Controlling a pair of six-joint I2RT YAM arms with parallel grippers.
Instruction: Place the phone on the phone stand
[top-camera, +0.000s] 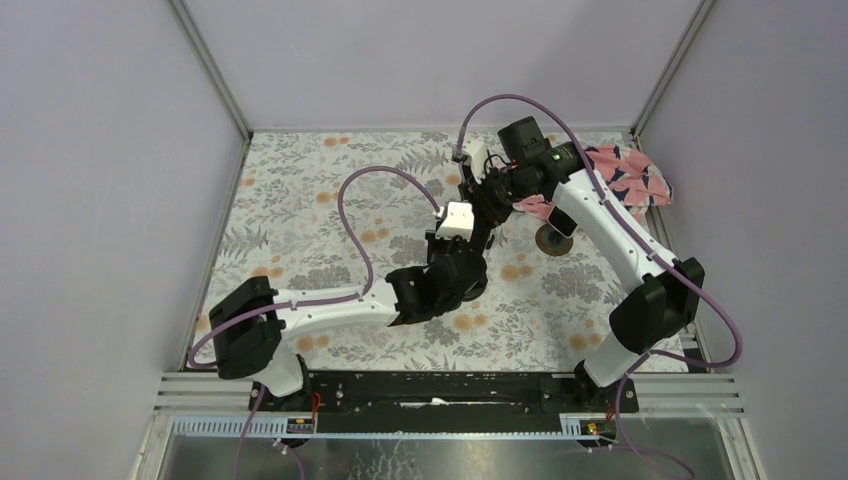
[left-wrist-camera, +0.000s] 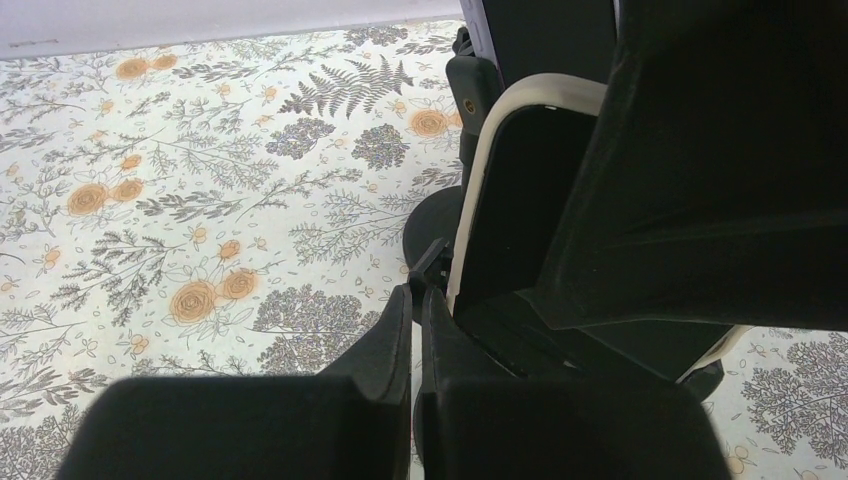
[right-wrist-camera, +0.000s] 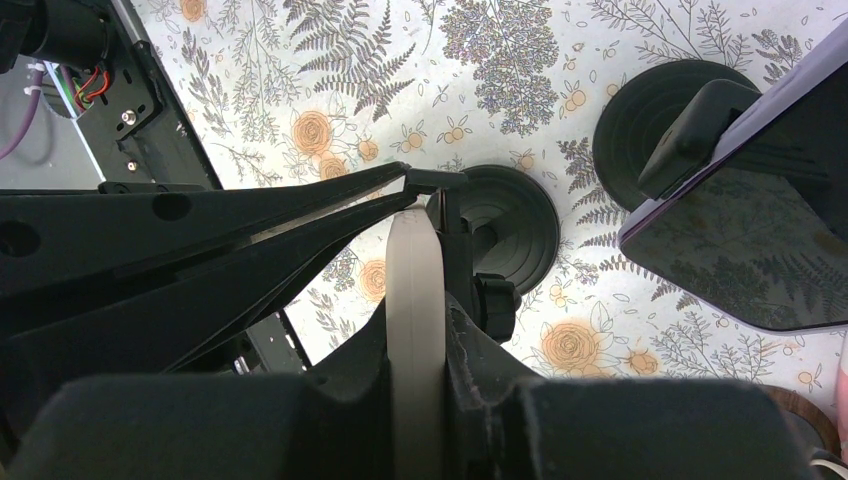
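My two grippers meet over a black stand at table centre. In the right wrist view my right gripper is shut on a pale-edged phone (right-wrist-camera: 414, 270), seen edge-on above a round stand base (right-wrist-camera: 515, 225). In the left wrist view my left gripper is shut at the near edge of that stand, beside the phone's pale frame (left-wrist-camera: 470, 205); what exactly lies between its fingertips is hard to tell. The top view mostly hides phone and stand beneath the arms.
Another stand (right-wrist-camera: 650, 120) holds a lilac-edged phone (right-wrist-camera: 740, 250). A wooden stand (top-camera: 553, 242) and pink patterned cloth (top-camera: 630, 175) lie at the right. The table's left half is clear.
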